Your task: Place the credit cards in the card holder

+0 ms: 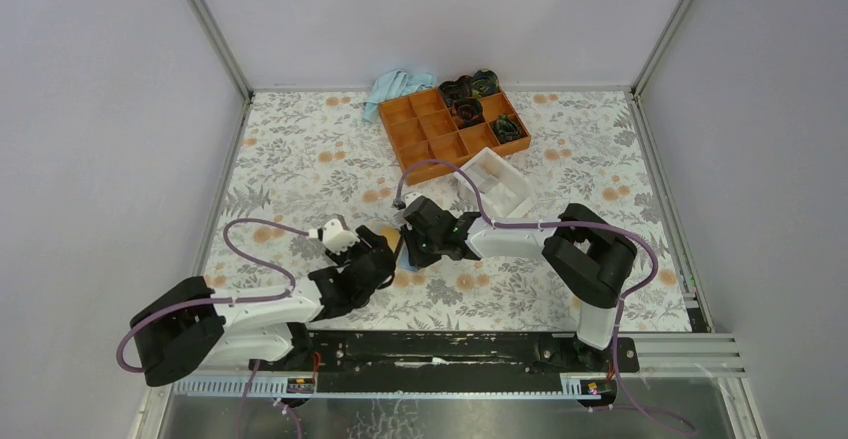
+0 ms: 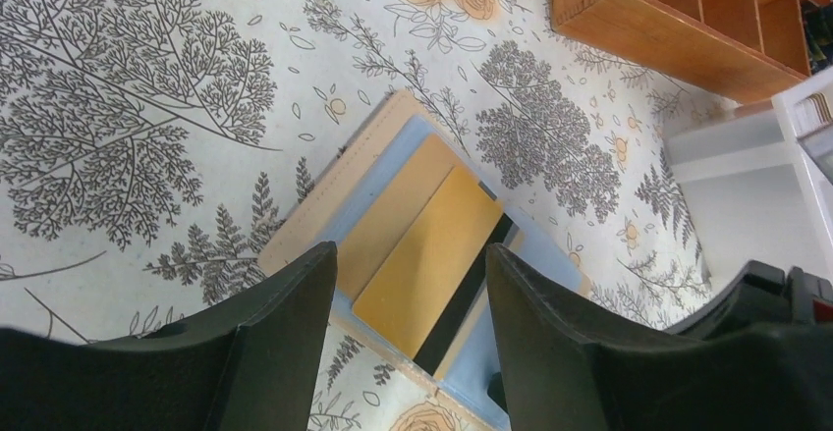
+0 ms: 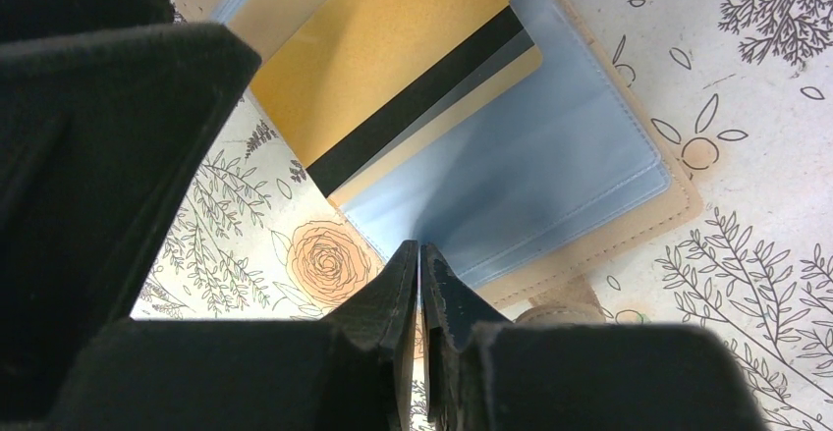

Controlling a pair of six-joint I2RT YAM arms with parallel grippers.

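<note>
The card holder point(image 2: 385, 117) lies flat and open on the table, tan-edged with pale blue clear pockets. A gold card point(image 2: 432, 254) with a black stripe lies on its pocket area, overlapping another card's tan edge. My left gripper is open above the holder, a finger on either side of the gold card, nothing held. At the holder's near edge, over the blue pocket, my right gripper has its fingertips together; nothing shows between them. In the right wrist view, the left gripper's dark finger point(image 3: 128, 127) covers part of the left side.
A white tray point(image 1: 497, 184) stands behind the right arm, with an orange compartment box point(image 1: 415, 129) beyond it holding several dark coiled items. A light blue cloth point(image 1: 397, 83) lies at the back. The table's right side is clear.
</note>
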